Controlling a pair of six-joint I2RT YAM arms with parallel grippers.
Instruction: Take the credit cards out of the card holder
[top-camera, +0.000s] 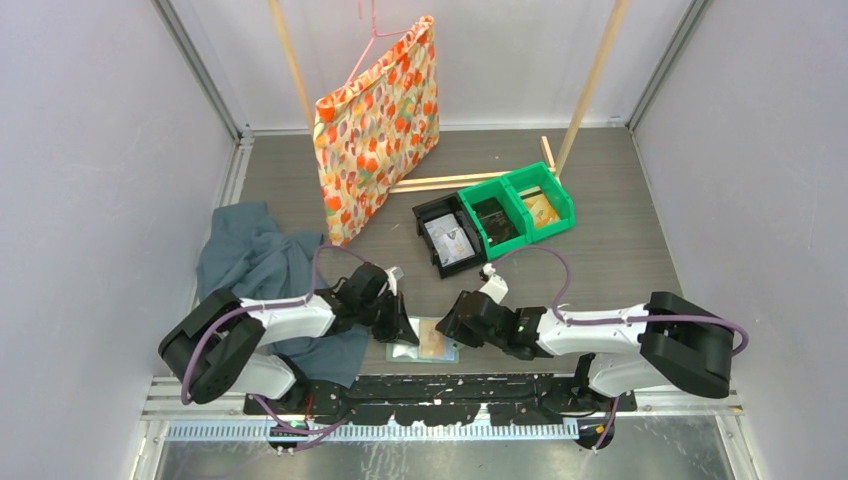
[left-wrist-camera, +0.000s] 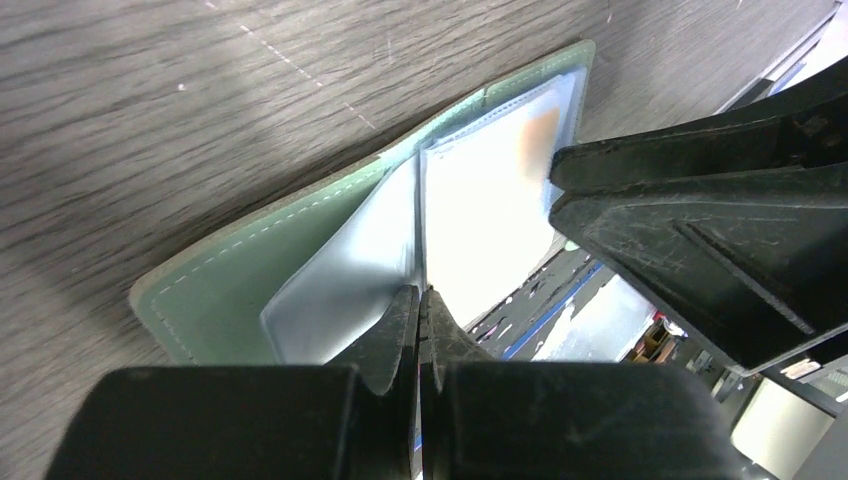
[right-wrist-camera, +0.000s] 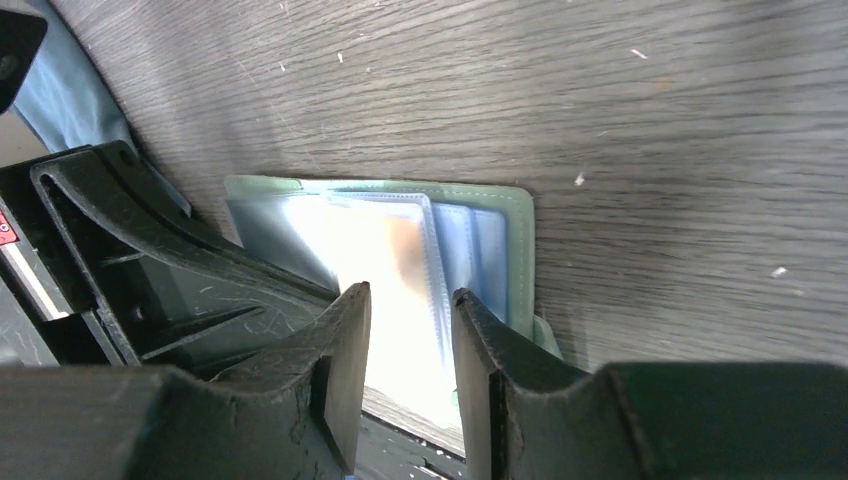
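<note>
The card holder (right-wrist-camera: 515, 260) lies open on the table, a green cover with clear plastic sleeves. In the left wrist view its green edge (left-wrist-camera: 215, 285) and a raised clear sleeve (left-wrist-camera: 345, 285) show. My left gripper is shut at the sleeve's edge by the fold; whether thin plastic is between its tips is hard to tell. A tan patch (right-wrist-camera: 403, 245) shows faintly through a sleeve in the right wrist view. Over that sleeve my right gripper stands part open, a gap between its fingers and nothing clearly held.
Behind the holder stand a black bin (top-camera: 424, 212) with cards inside and a green two-part bin (top-camera: 568, 213). A blue-grey cloth (top-camera: 245, 255) lies at the left, and a patterned bag (top-camera: 375, 130) hangs at the back. Both arms are close together over the holder.
</note>
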